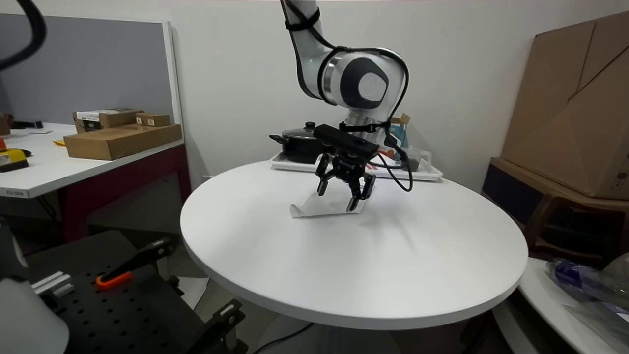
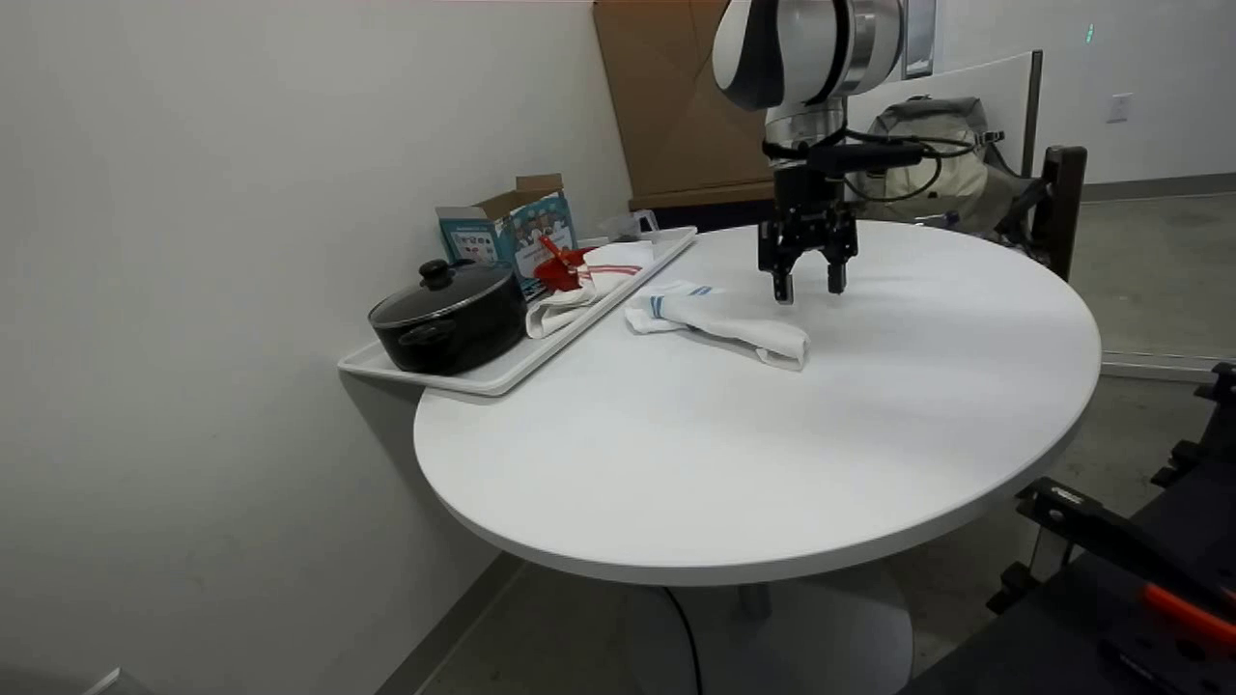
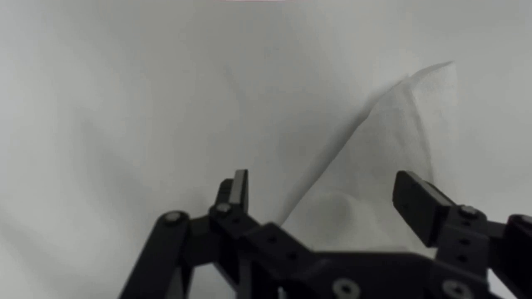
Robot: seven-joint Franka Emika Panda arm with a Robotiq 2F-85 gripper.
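Note:
A white towel (image 2: pixel 724 319) with blue stripes lies folded on the round white table (image 1: pixel 377 265), one end narrowing to a corner. Over it, in exterior view 1, hangs my gripper (image 1: pixel 337 198), fingers pointing down and spread apart. From exterior view 2 the gripper (image 2: pixel 810 290) appears just past the towel's edge, its fingertips close above the table height. The wrist view has the towel (image 3: pixel 384 144) under and between the open fingers, with one finger (image 3: pixel 240 187) over bare table and the other over cloth. Nothing is held. Whether a fingertip touches the towel, I cannot tell.
A white tray (image 2: pixel 521 376) at the wall edge carries a lidded black pot (image 2: pixel 452 319), a blue box (image 2: pixel 539 232), a red item (image 2: pixel 559 268) and another cloth (image 2: pixel 562 307). The table's front and right side are bare.

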